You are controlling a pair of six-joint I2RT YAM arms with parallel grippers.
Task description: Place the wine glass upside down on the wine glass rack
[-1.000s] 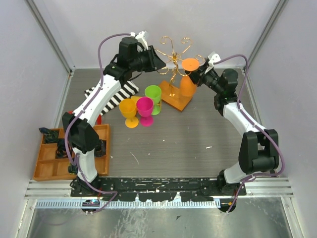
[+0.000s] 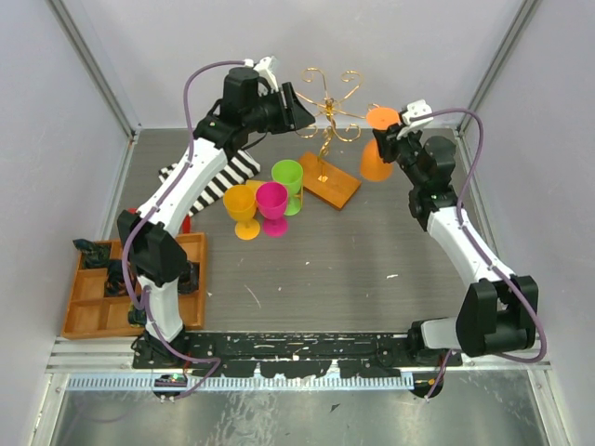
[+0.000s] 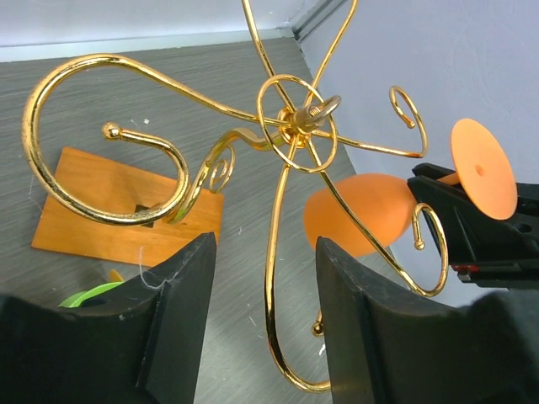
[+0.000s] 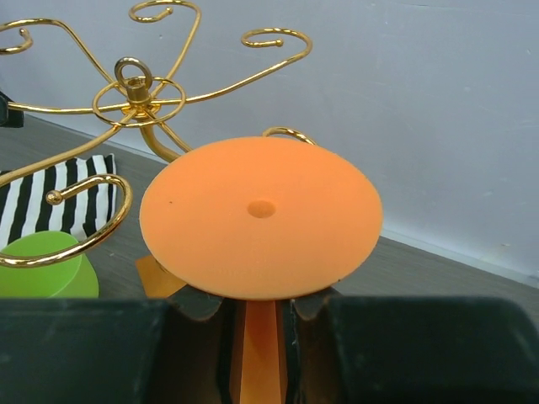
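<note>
My right gripper (image 2: 389, 141) is shut on the stem of the orange wine glass (image 2: 375, 163). The glass hangs upside down, its round foot above and its bowl below, just right of the gold rack (image 2: 327, 107). In the right wrist view the foot (image 4: 261, 240) covers much of the scene ahead, with the stem (image 4: 259, 353) between the fingers. From the left wrist view, the orange bowl (image 3: 358, 210) shows behind a curled rack arm (image 3: 345, 206), clear of the rack's centre. My left gripper (image 2: 302, 116) stands open by the rack's left side; a gold arm runs through the gap between its fingers.
Yellow (image 2: 242, 204), pink (image 2: 271, 203) and green (image 2: 287, 177) glasses stand together left of the rack's wooden base (image 2: 331, 180). A striped cloth (image 2: 228, 177) and a sectioned wooden tray (image 2: 88, 288) lie to the left. The floor at front centre is clear.
My right gripper has drawn the orange glass rightward, away from the rack. The left arm has barely moved.
</note>
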